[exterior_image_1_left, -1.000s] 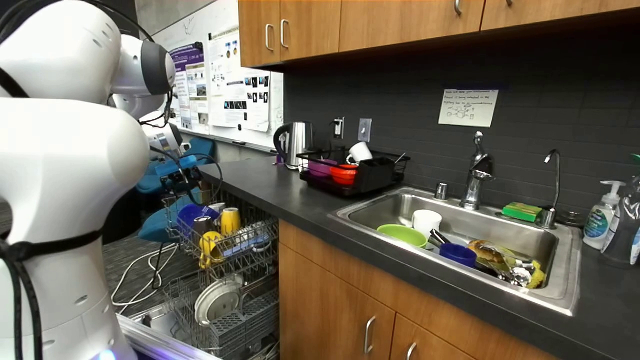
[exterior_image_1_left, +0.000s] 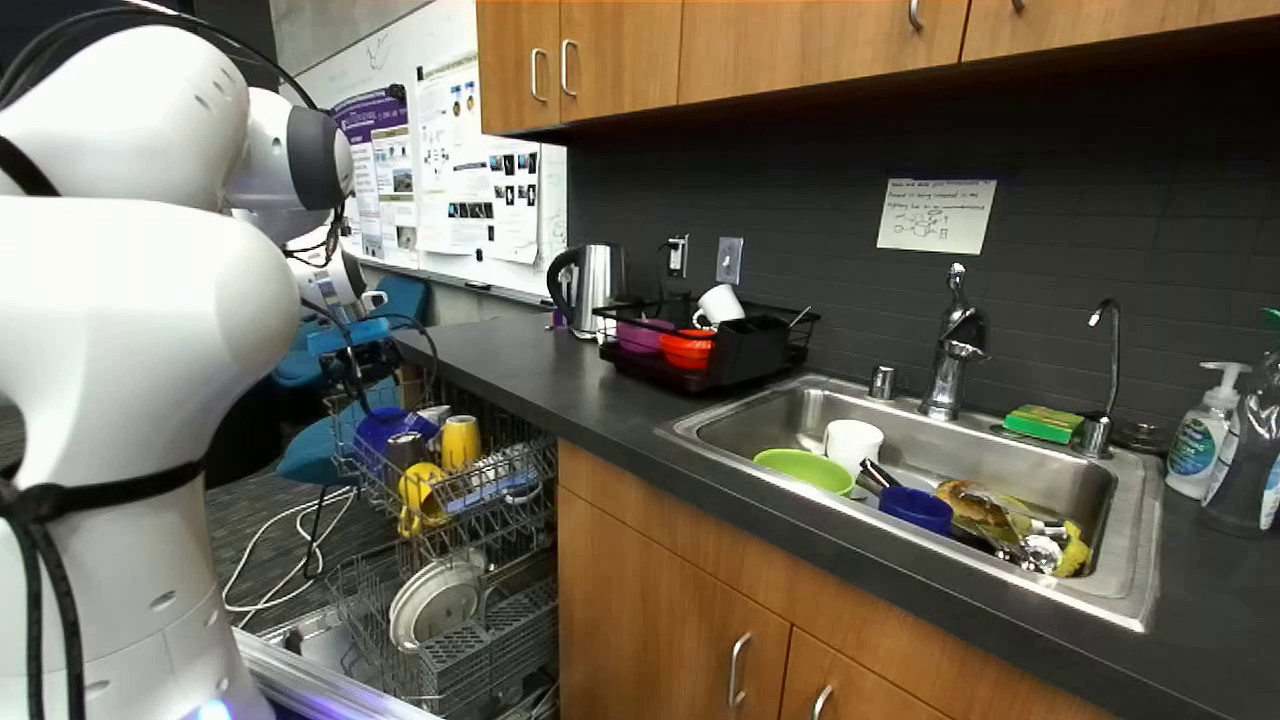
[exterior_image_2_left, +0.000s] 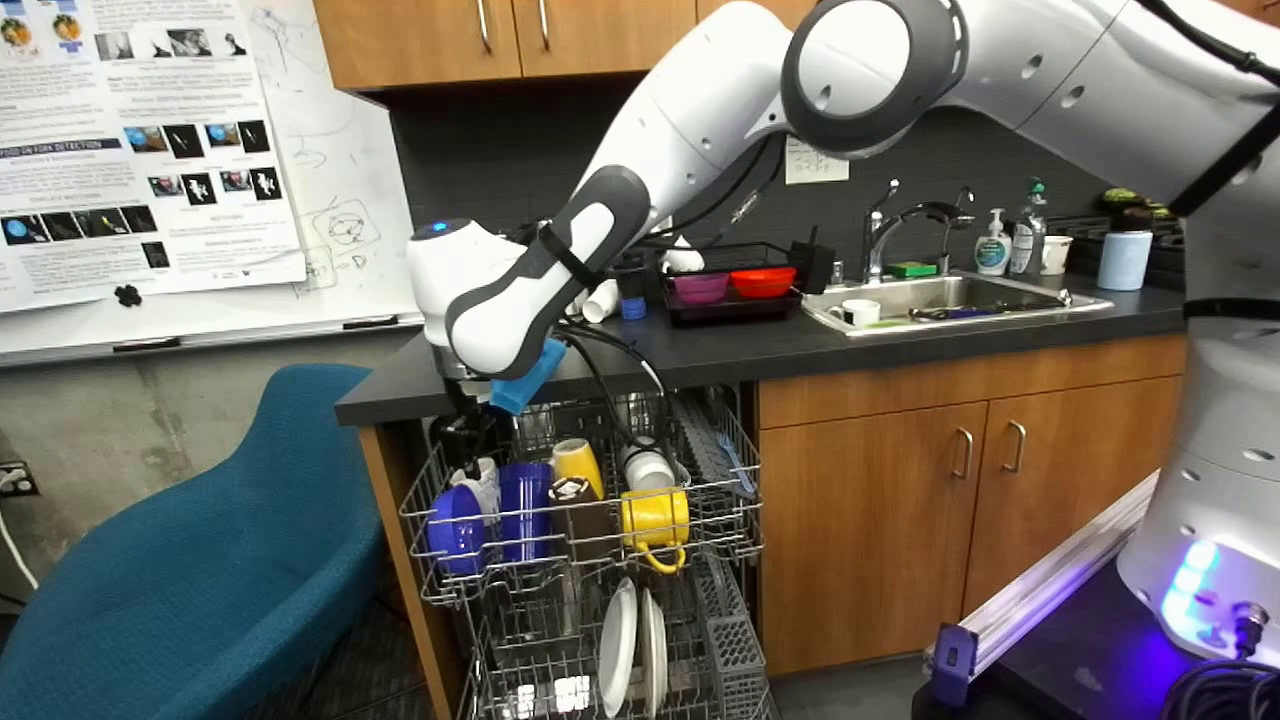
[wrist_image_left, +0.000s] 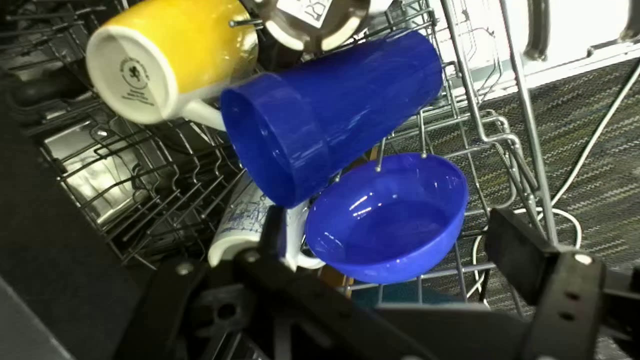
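Note:
My gripper is open above the left end of the dishwasher's upper rack (exterior_image_2_left: 504, 576). In the wrist view its dark fingers stand apart on either side of a blue bowl (wrist_image_left: 384, 225), with nothing held. The bowl is tilted against the rack's tines. A blue cup (wrist_image_left: 360, 102) lies beside it, its mouth towards the lower left. Partly behind the cup and a finger sits a white mug with blue drawings (wrist_image_left: 246, 216). Whether the fingers reach down around the bowl's rim or hover over it, I cannot tell.
A yellow mug (wrist_image_left: 198, 48) and a brown mug (exterior_image_2_left: 581, 516) share the upper rack. White plates (exterior_image_2_left: 618, 648) stand in the lower rack. The counter (exterior_image_1_left: 516, 360) overhangs the rack; on it are a dish rack (exterior_image_1_left: 768, 348) and a kettle (exterior_image_1_left: 596, 288). The sink (exterior_image_1_left: 768, 420) holds several dishes.
In exterior view 1 the wrist and gripper have shifted slightly, sitting a little lower against the rack, and the hanging cable has moved. The dishes look unmoved.

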